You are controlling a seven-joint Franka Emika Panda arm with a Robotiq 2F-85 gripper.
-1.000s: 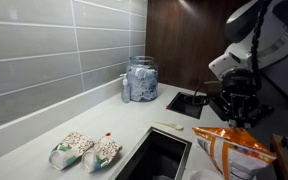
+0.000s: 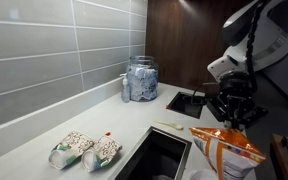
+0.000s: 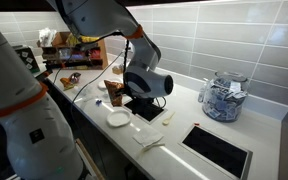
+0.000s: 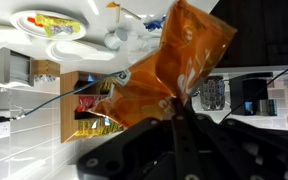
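Observation:
An orange-and-white bag (image 2: 227, 150) hangs from my gripper (image 2: 236, 112) at the right of exterior view 1. The shut fingers pinch its upper edge. In the wrist view the bag's orange side (image 4: 189, 50) spreads out in front of the gripper and covers much of the scene below. Exterior view 2 shows the same bag (image 3: 115, 93) small and dark, partly behind the arm. What is inside the bag cannot be seen.
Beside the dark sink (image 2: 154, 155) lie two patterned cartons (image 2: 102, 153). A large glass jar (image 2: 142, 78) and a clear bottle (image 2: 125, 90) stand by the wall. A white plate (image 3: 118, 118) sits near the counter's front edge. Bare counter lies between the cartons and the jar.
The bag has shifted and turned slightly below my gripper, its right side drawing in a little. The arm has barely moved. Cartons and jar are where they were.

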